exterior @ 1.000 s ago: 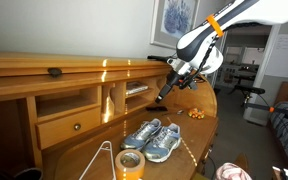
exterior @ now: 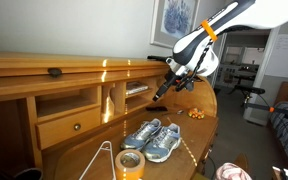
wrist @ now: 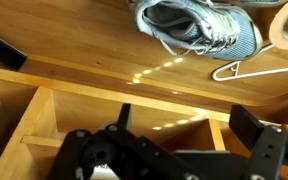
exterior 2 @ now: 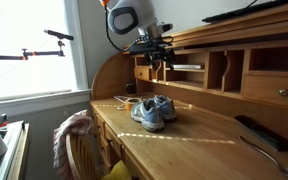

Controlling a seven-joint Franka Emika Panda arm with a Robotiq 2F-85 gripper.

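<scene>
My gripper (exterior: 161,93) hangs in the air in front of the desk's cubbyholes, above and beyond a pair of grey-blue sneakers. In the wrist view the gripper is open, its two dark fingers wide apart with nothing between them. The sneakers (exterior: 164,143) stand side by side on the wooden desktop (exterior 2: 189,150), clear of the gripper. Part of one sneaker (wrist: 199,25) shows at the top of the wrist view, laces visible.
A tan roll (exterior: 130,163) and a white wire piece (exterior: 104,158) lie near the sneakers. A black object (exterior 2: 264,133) rests on the desktop along the hutch. Wooden drawers (exterior: 69,126) and cubbyholes line the back. Orange items (exterior: 195,113) sit at the far end.
The arm's upper links have shifted slightly, while the gripper stays at almost the same spot before the cubbyholes. The sneakers have not moved.
</scene>
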